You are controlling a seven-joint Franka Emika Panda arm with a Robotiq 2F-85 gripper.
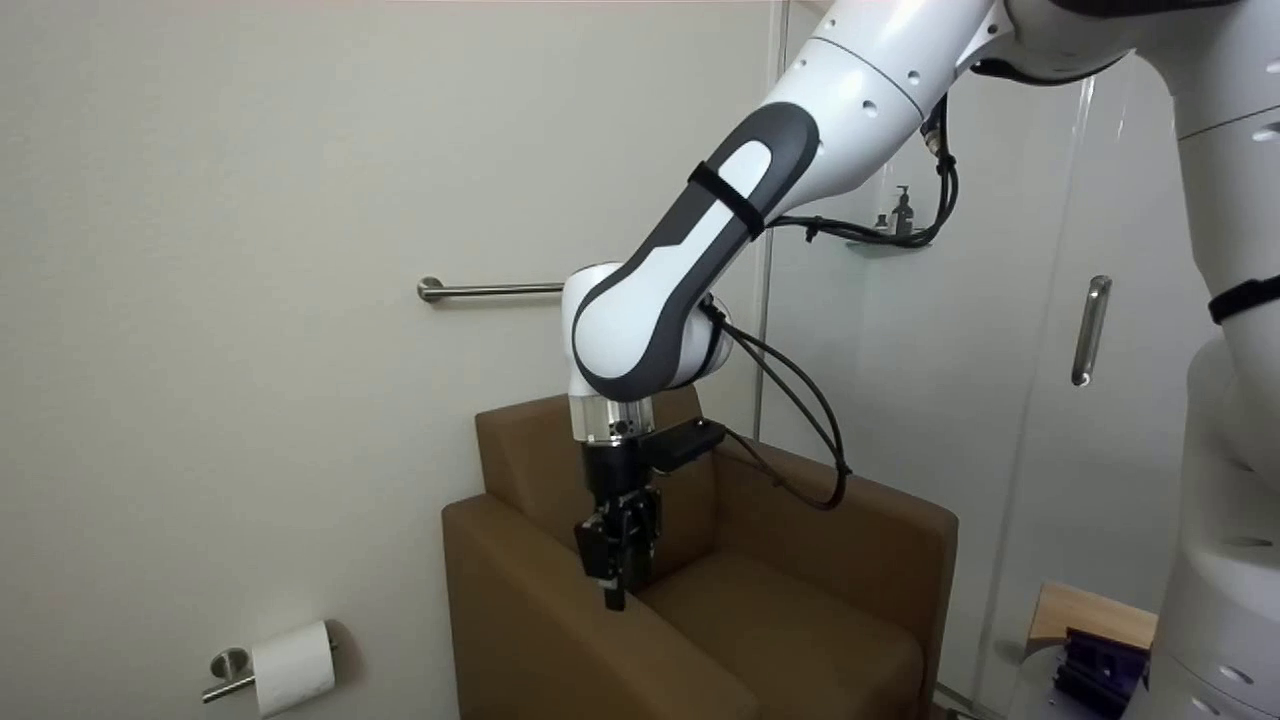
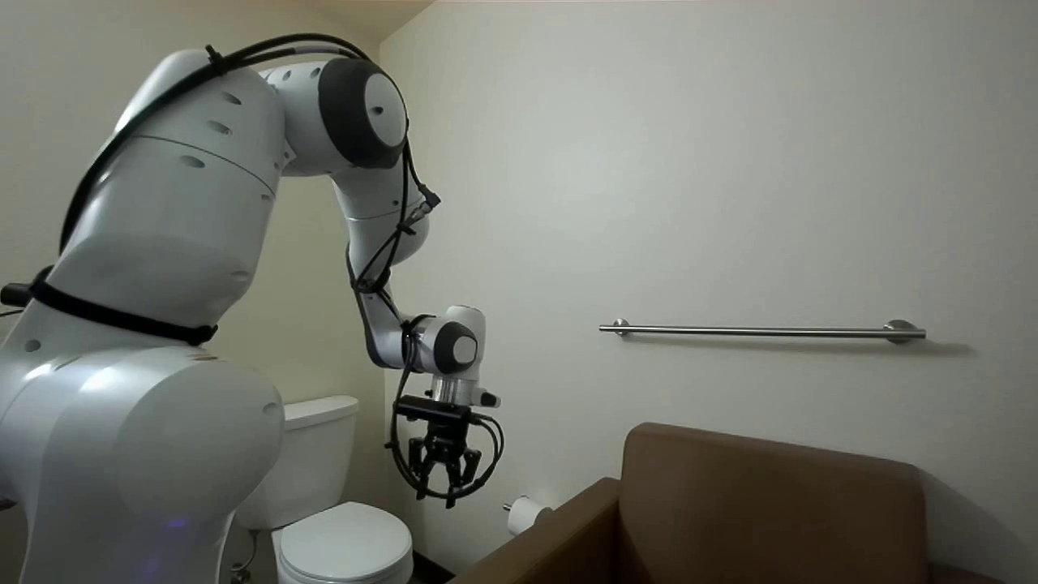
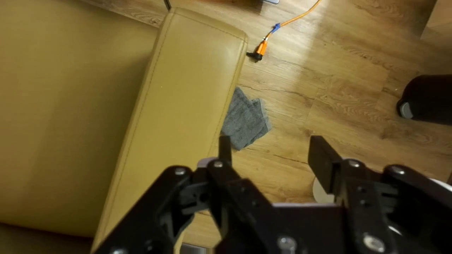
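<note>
My gripper points downward with its two black fingers well apart, so it is open, and only floor and part of a grey cloth show between them in the wrist view. In exterior view 1 the gripper (image 1: 615, 594) hangs in front of the brown armchair (image 1: 540, 600), near its armrest. Exterior view 2 shows the gripper (image 2: 435, 498) in the air to the left of that chair. A grey cloth (image 3: 244, 120) lies folded on the wooden floor beside the armrest (image 3: 186, 80), beyond the left fingertip and well below it.
An orange cable (image 3: 263, 44) ends on the floor near the armrest's corner. A black object (image 3: 428, 99) stands at the right. A toilet (image 2: 340, 545), a toilet paper roll (image 1: 294, 667) and a towel bar (image 2: 759, 331) are along the walls. Floor around the cloth's right side is clear.
</note>
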